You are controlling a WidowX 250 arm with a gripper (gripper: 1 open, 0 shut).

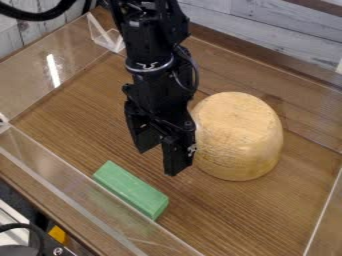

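My black gripper (pixel 160 140) hangs over the wooden table, open, just left of a large round tan object (pixel 238 135). A green rectangular block (pixel 131 191) lies on the table below and slightly left of the gripper, apart from it. The gripper body hides part of the tan object's left side.
The wooden table (pixel 267 220) has free room at the right front and left. A clear plastic edge runs along the lower left, with a small yellow item beyond it at the bottom. A pale plank wall stands at the back.
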